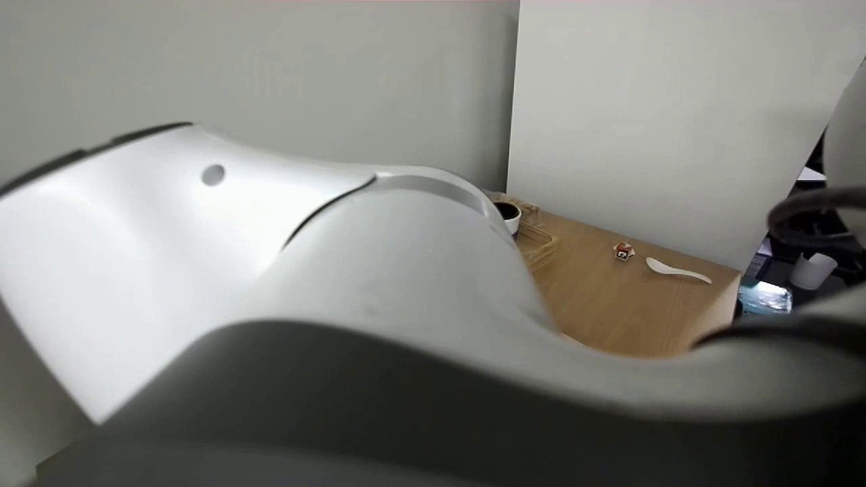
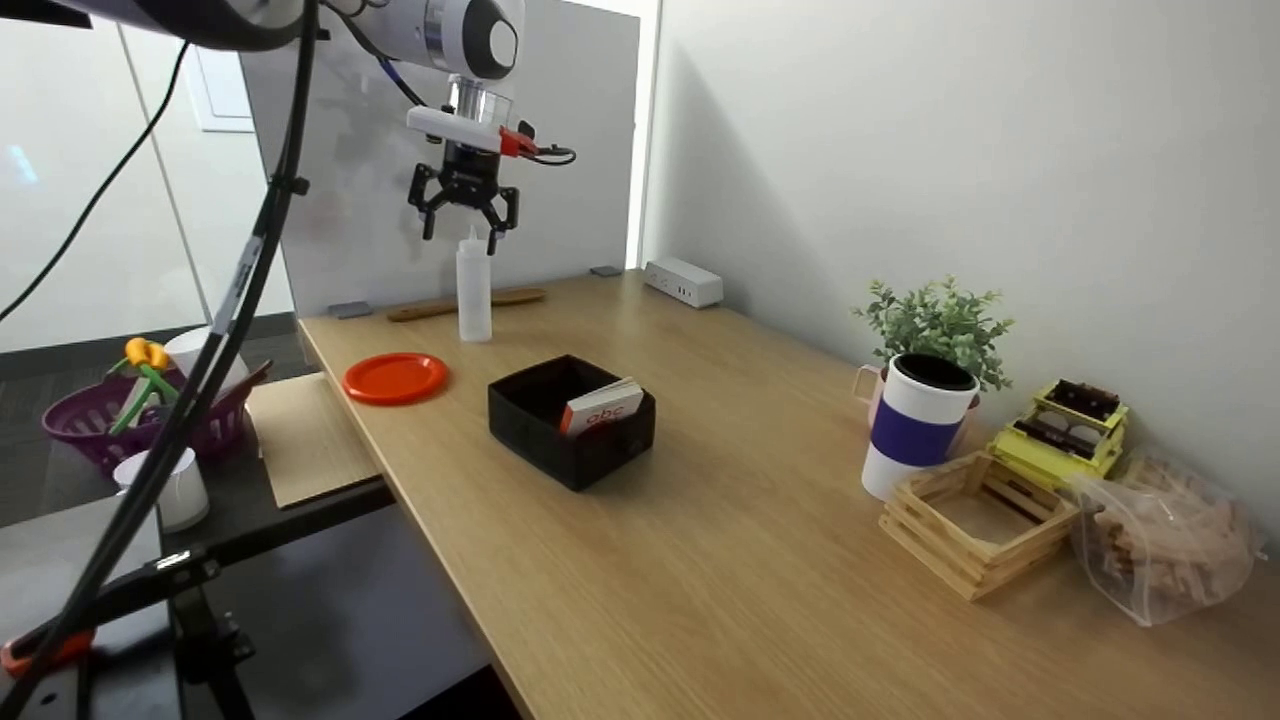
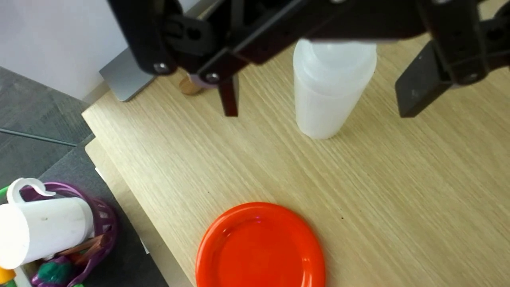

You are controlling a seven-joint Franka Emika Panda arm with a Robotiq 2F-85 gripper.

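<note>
My gripper (image 2: 461,236) stands open above a translucent white squeeze bottle (image 2: 475,293), which is upright on the table. In the wrist view the bottle (image 3: 330,91) shows between and beyond the two spread fingers, with clear space on both sides; its upper end is hidden behind the gripper's body. Nothing is held. In exterior view 2 the bottle's tip reaches about the height of the fingertips. A red plate (image 2: 396,378) lies near the table edge, in front of the bottle. Exterior view 1 is mostly filled by the arm, and the gripper is out of it.
A black box (image 2: 572,420) holding a small book (image 2: 601,407) sits mid-table. Behind the bottle lies a wooden utensil (image 2: 420,310). A tumbler (image 2: 918,426), a wooden crate (image 2: 978,528) and a plant (image 2: 936,322) stand by the wall. The table's front middle is bare.
</note>
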